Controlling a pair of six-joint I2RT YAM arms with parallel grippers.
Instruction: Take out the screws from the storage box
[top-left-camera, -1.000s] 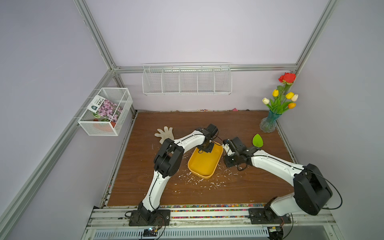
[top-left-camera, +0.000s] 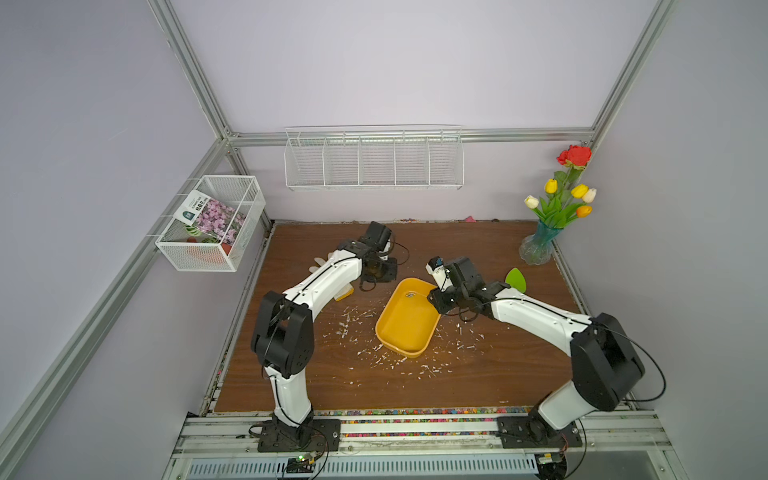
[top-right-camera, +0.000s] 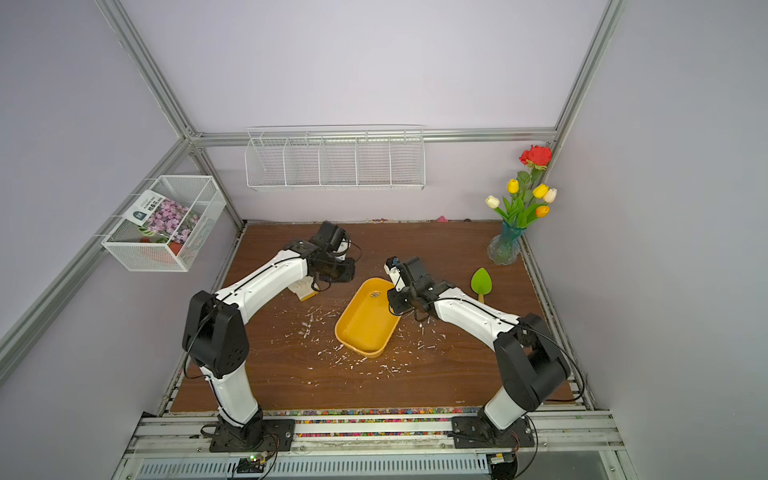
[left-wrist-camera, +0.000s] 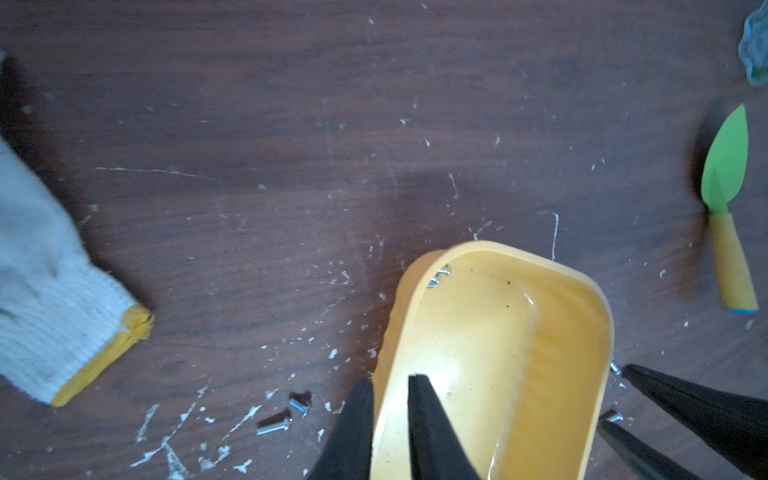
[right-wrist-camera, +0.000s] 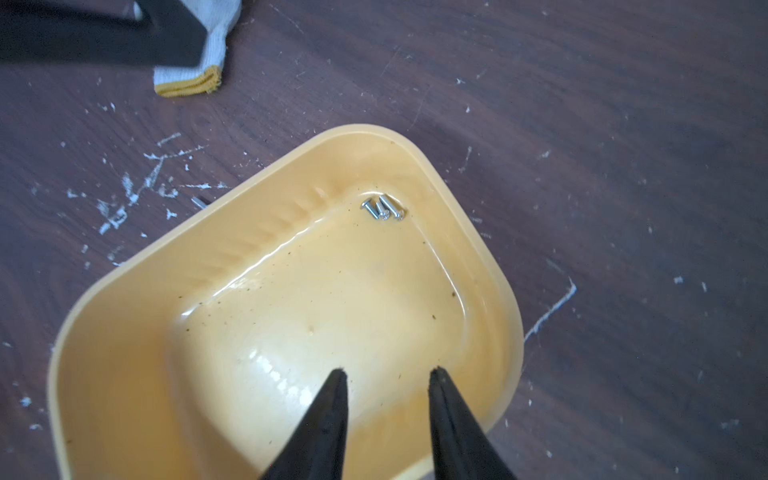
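The yellow storage box (top-left-camera: 404, 324) sits mid-table, with a small cluster of silver screws (right-wrist-camera: 382, 209) in its far corner. A few screws (left-wrist-camera: 273, 424) also lie on the table beside it, outside. My left gripper is raised above the box's left side, part open, with nothing seen between its fingers. My right gripper hangs over the box's right part, fingers apart and empty, with the screw cluster ahead of it.
A work glove (left-wrist-camera: 56, 296) lies left of the box. A green-headed trowel (left-wrist-camera: 724, 168) and a glass vase of flowers (top-left-camera: 536, 248) stand or lie to the right. The rear table is mostly clear.
My left gripper has pulled back up and leftward from over the box. My right gripper has moved inward and up toward the box's far end.
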